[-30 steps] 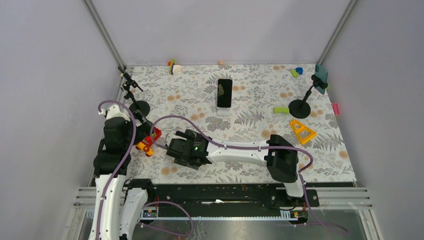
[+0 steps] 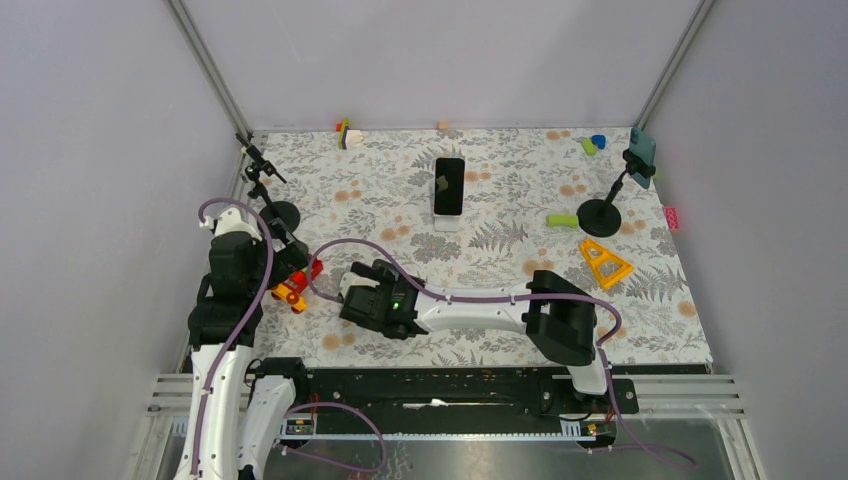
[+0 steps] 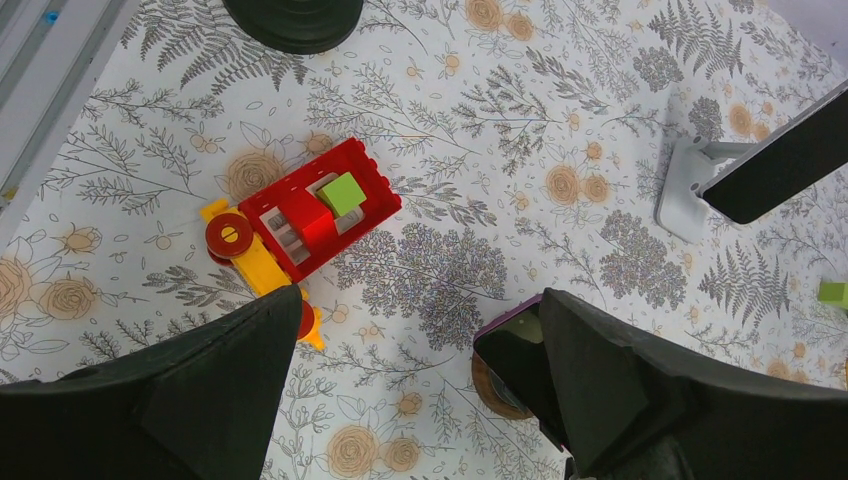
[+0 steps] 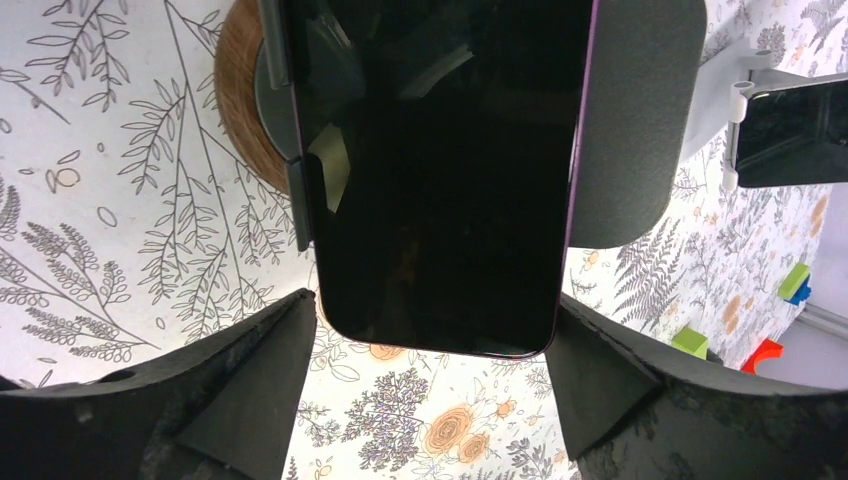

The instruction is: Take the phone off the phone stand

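Note:
A black phone [image 4: 440, 240] with a purple edge sits in a stand that has a round wooden base [image 4: 238, 110] and a grey backing plate [image 4: 640, 140]. My right gripper has its fingers on either side of the phone's lower end, close to both edges; whether they press on it I cannot tell. In the top view my right gripper [image 2: 362, 292] hides most of this phone and stand. Standing open with nothing between its fingers, my left gripper is above the table; its right finger covers part of the same phone [image 3: 515, 345].
Near my left gripper lies a red and yellow toy truck [image 2: 297, 285]. Another phone [image 2: 449, 187] leans on a white stand at the back. A phone on a black stand [image 2: 600, 217] and a yellow triangle [image 2: 605, 264] are at the right. Centre-right table is mostly clear.
My right gripper has shifted slightly to the right in the top view, and its purple cable has moved a little. The left arm has stayed put.

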